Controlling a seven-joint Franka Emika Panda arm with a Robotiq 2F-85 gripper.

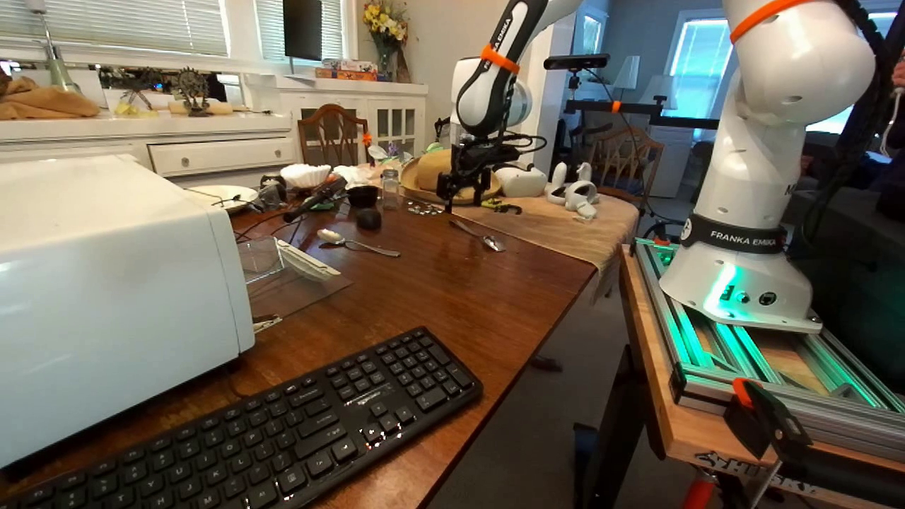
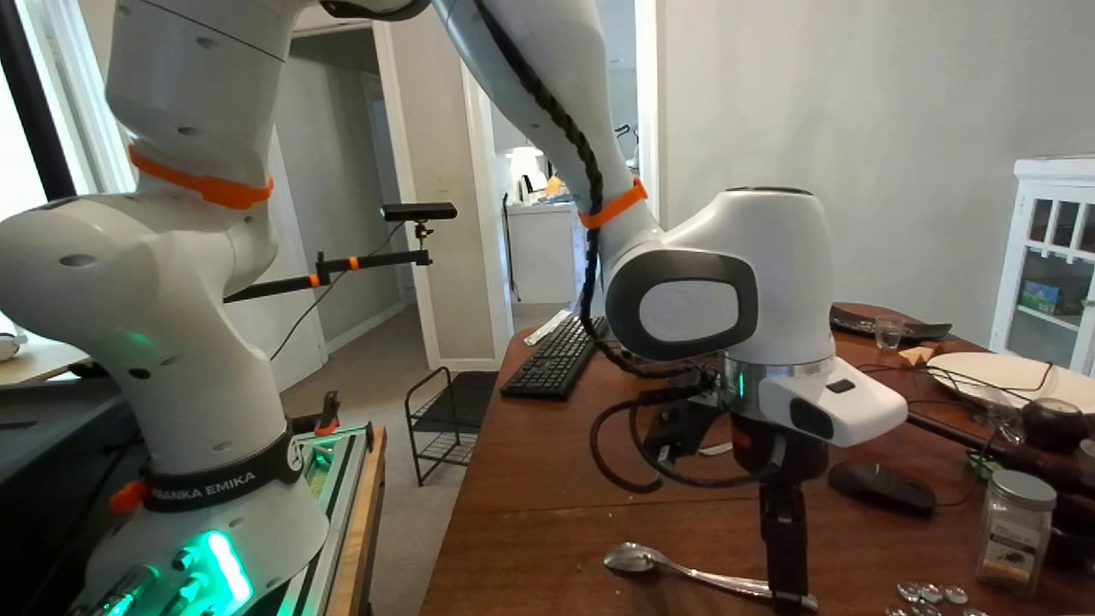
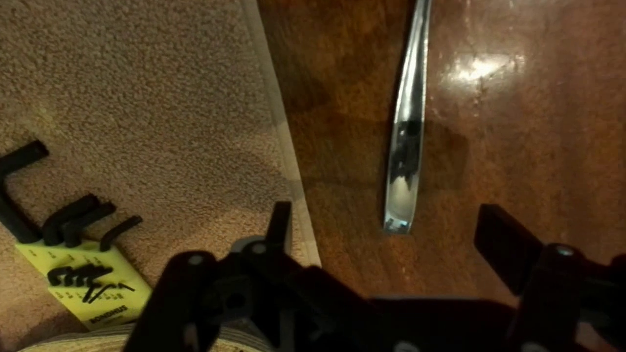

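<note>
A silver spoon (image 1: 490, 242) lies on the brown wooden table near its far right edge, beside a beige cloth. In exterior view 2 its bowl (image 2: 631, 558) points left, and part of the handle end sits behind my finger. My black gripper is open above the tip of the spoon's handle (image 3: 405, 143), which reaches between the two spread fingers in the wrist view. Nothing is held. The bowl is outside the wrist view.
A yellow hex key set (image 3: 88, 281) lies on the beige cloth (image 3: 146, 117). A second spoon (image 1: 365, 247), a mouse (image 2: 880, 487), a glass jar (image 2: 1016, 529) and small glass pieces share the table. Bare wood lies between the spoons and the keyboard (image 1: 339, 416).
</note>
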